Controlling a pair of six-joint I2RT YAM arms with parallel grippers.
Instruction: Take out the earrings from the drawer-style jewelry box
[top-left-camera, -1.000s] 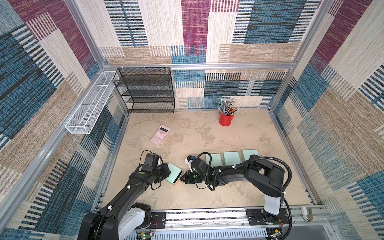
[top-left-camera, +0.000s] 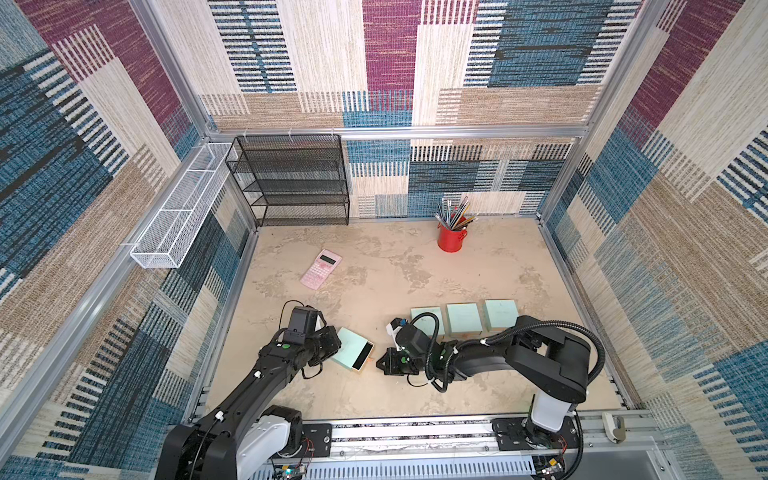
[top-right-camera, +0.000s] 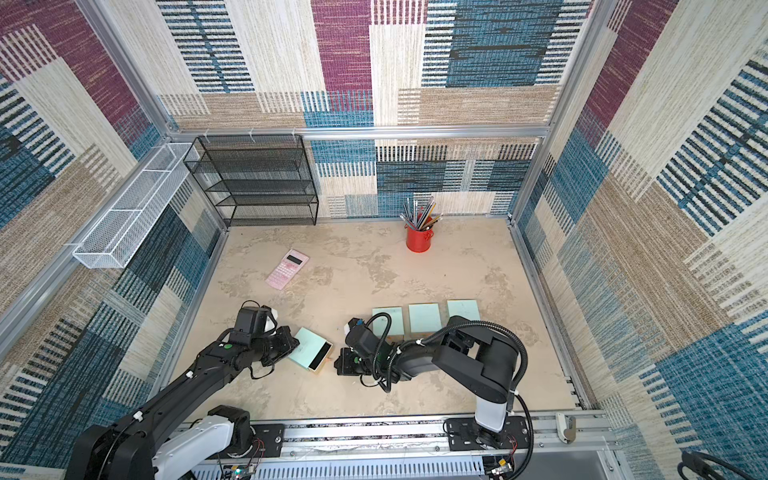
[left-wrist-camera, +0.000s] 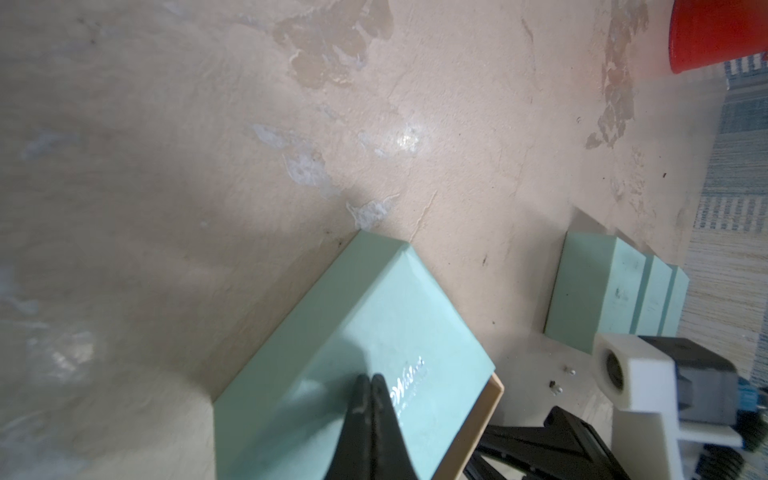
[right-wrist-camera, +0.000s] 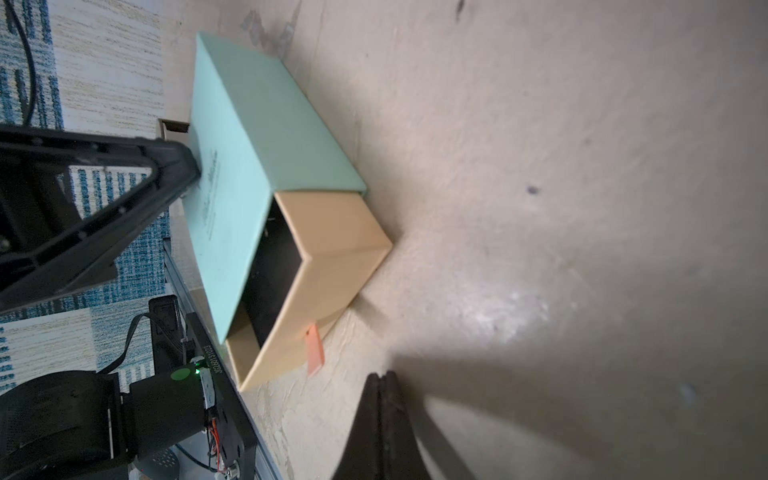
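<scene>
A mint-green jewelry box (top-left-camera: 352, 346) sits on the table between my grippers. Its tan drawer (right-wrist-camera: 334, 256) is part way out on the right side, showing a black insert (right-wrist-camera: 273, 268) inside. No earrings can be made out. An orange pull tab (right-wrist-camera: 314, 350) sticks out from the drawer front. My left gripper is shut, its tips at the box's top; whether they touch it I cannot tell. My right gripper is shut beside the tab and apart from it, nothing showing between its fingers.
Several similar mint boxes stand at the right, including a middle box (top-left-camera: 464, 318) and a far-right box (top-left-camera: 501, 313), close to my right arm. A pink calculator (top-left-camera: 321, 269) and a red pencil cup (top-left-camera: 451, 239) lie farther back. The table's middle is free.
My right gripper has moved right and slightly toward the front. The drawer stands farther out, with more black insert showing. The left arm has stayed in place.
</scene>
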